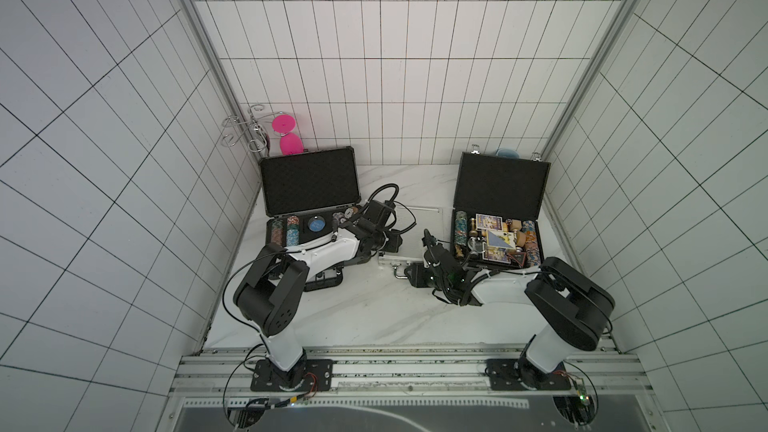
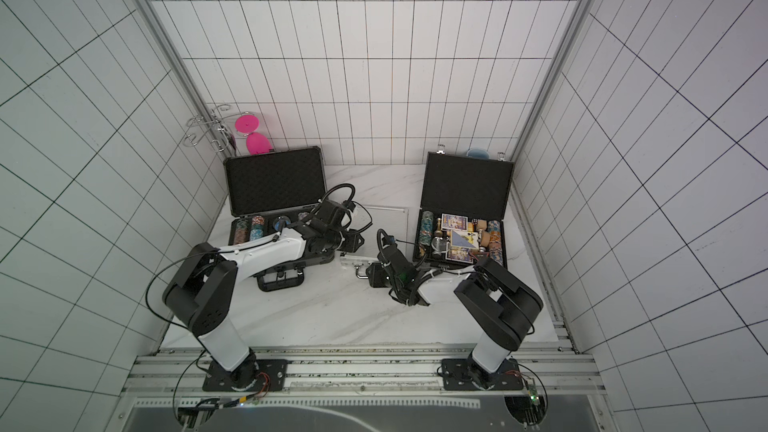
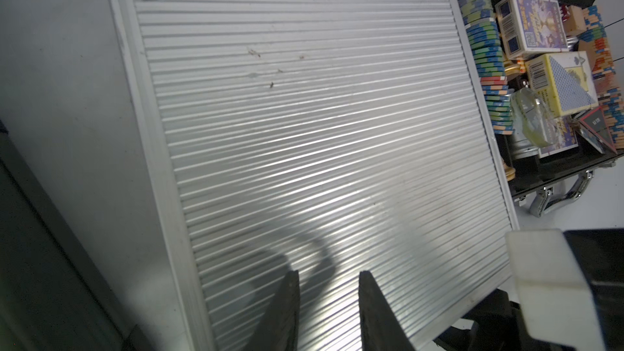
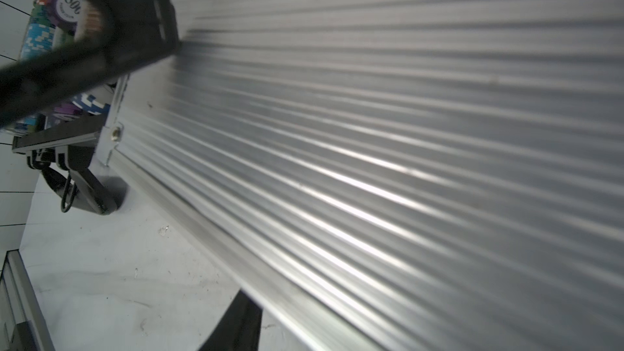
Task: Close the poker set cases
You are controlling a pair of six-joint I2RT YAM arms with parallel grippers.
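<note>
Between two open cases lies a silver case (image 3: 312,123) with its lid down. Its front handle (image 1: 397,272) shows near my right gripper (image 1: 413,274). The left case (image 1: 310,182) and right case (image 1: 502,185) stand with dark-lined lids raised; chips and cards lie inside. Above the silver lid hangs my left gripper, its fingers apart and empty. My right gripper is open at the silver case's front edge. In the right wrist view one finger (image 4: 237,325) shows beside that edge; the other is hidden.
A metal stand with pink discs (image 1: 283,124) is at the back left. Bare white tabletop (image 1: 376,316) lies in front of the cases. Both arms are close together over the middle case.
</note>
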